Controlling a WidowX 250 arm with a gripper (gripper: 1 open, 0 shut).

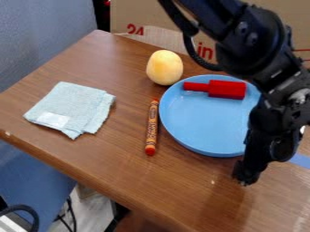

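A black robot arm reaches down from the top right, its gripper (248,169) low over the table at the lower right edge of a light blue plate (200,122); whether it is open or shut I cannot make out. A red object with a handle (224,89) lies on the plate's far part. Left of the plate lie an orange crayon-like stick (152,127) and, behind it, a yellow round object (165,67). A folded pale blue cloth (72,109) lies on the left of the table.
The wooden table (145,186) is clear at the front and between cloth and crayon. A cardboard box (145,18) stands behind it. Cables hang beside the table's lower left.
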